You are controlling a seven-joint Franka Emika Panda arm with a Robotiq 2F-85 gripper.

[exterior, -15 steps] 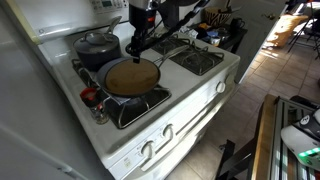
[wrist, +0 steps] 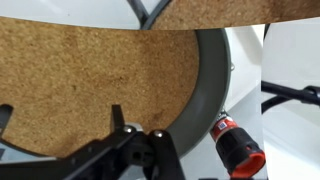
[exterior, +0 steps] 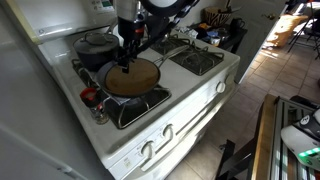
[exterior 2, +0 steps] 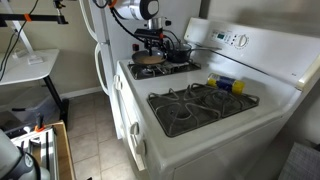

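Note:
A frying pan with a flat brown inside [exterior: 135,80] rests on the near-left burners of the white stove. In the wrist view its speckled brown surface [wrist: 90,85] fills much of the picture, ringed by a grey wall [wrist: 212,80]. My gripper [exterior: 127,63] hangs over the far part of the pan, fingers pointing down. It is open, and nothing shows between the fingers. Whether the fingertips touch the pan surface, I cannot tell. From the other side, exterior view 2 shows the gripper [exterior 2: 153,44] just above the pan [exterior 2: 148,58].
Behind the pan stands a dark lidded pot [exterior: 97,45]. Small red-and-black jars [exterior: 92,98] stand left of the pan; one jar [wrist: 236,147] shows close by its rim. A yellow-and-blue packet [exterior 2: 226,84] lies behind the empty grates [exterior 2: 200,108] of the other burners.
My gripper has come down and somewhat to the left in exterior view 1, closer to the pan. The pan, pot and jars have stayed in place.

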